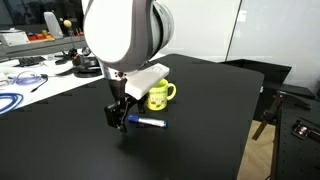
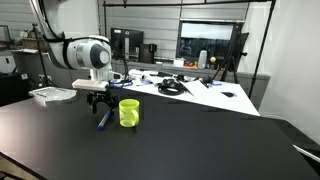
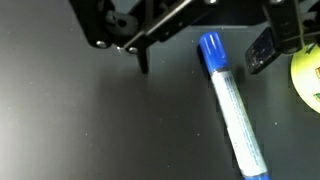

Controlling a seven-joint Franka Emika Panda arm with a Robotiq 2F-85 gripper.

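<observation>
A marker (image 3: 233,112) with a white barrel and blue ends lies flat on the dark table. My gripper is open above it; in the wrist view its blue cap shows between the two spread fingers, closer to the right one. Exterior view 1 has the gripper (image 1: 127,118) low over the left end of the marker (image 1: 150,122), partly covering that end. From the other side, the gripper (image 2: 101,103) hangs just over the marker (image 2: 104,120). Whether the fingertips touch the table is hard to tell.
A yellow mug (image 1: 159,95) stands close beside the gripper; part of the mug (image 3: 308,75) shows at the wrist view's right edge. Cables and gear lie on a white table (image 2: 215,95) behind. The dark table (image 2: 210,145) is clear in front and to the right.
</observation>
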